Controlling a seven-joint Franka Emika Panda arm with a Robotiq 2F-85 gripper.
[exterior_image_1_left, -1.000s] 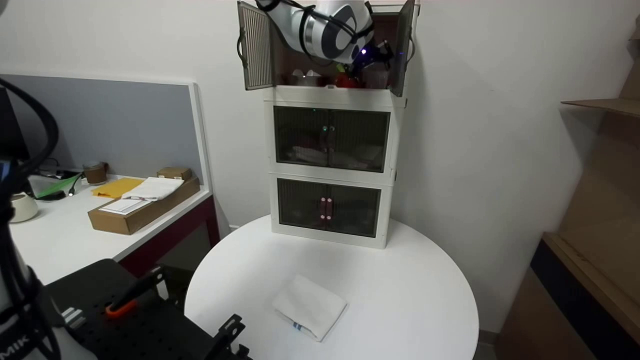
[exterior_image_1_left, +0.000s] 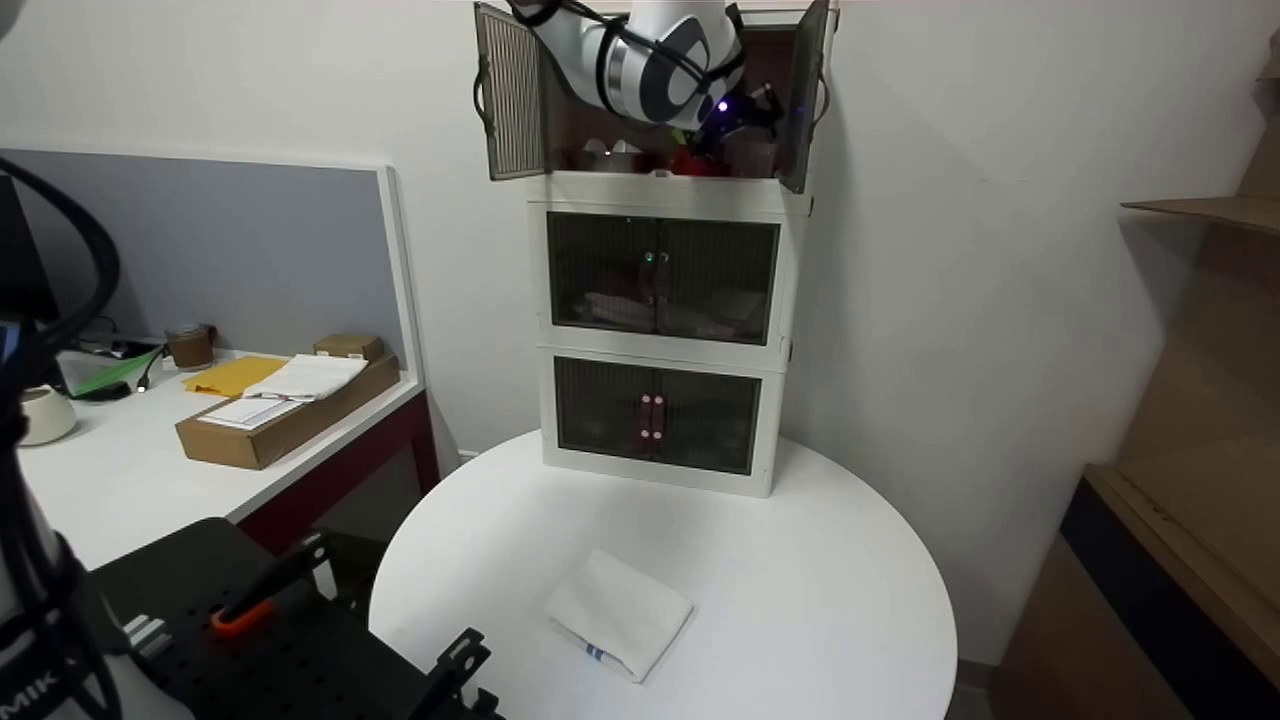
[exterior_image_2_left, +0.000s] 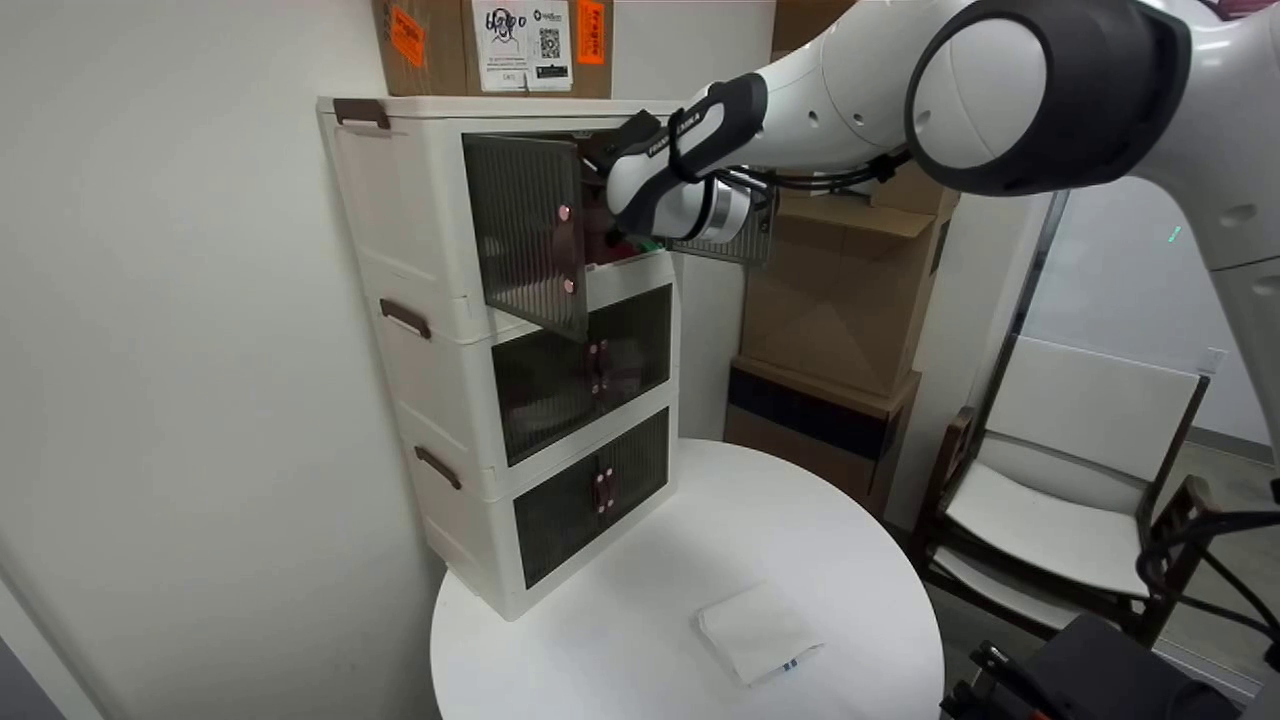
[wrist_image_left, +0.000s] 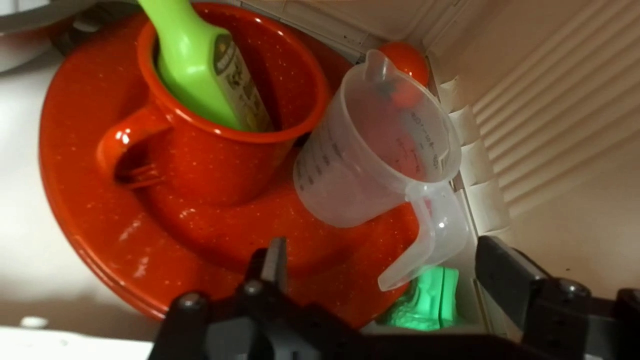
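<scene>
In the wrist view my gripper stands open, its two fingers spread wide and nothing held between them. Just beyond the gap is a clear plastic measuring cup (wrist_image_left: 336, 162), its handle (wrist_image_left: 441, 225) pointing down toward the fingers. The cup stands on a red plate (wrist_image_left: 90, 180). Left of it on that plate is a red mug (wrist_image_left: 210, 168) with a green-handled utensil (wrist_image_left: 186, 72) inside. A green object (wrist_image_left: 429, 300) lies below the cup handle. Exterior view 1 shows my arm (exterior_image_1_left: 672, 66) reaching into the top compartment of the cabinet (exterior_image_1_left: 672, 192).
Both top doors are open, the left door (exterior_image_1_left: 510, 96) and the right door (exterior_image_1_left: 806, 96) flanking the arm. The compartment's side wall (wrist_image_left: 558, 150) is close on the right. A folded white cloth (exterior_image_1_left: 620, 612) lies on the otherwise clear round table (exterior_image_1_left: 816, 600).
The arm's end has shifted very slightly to the left in exterior view 1. Doors, table and cloth look the same.
</scene>
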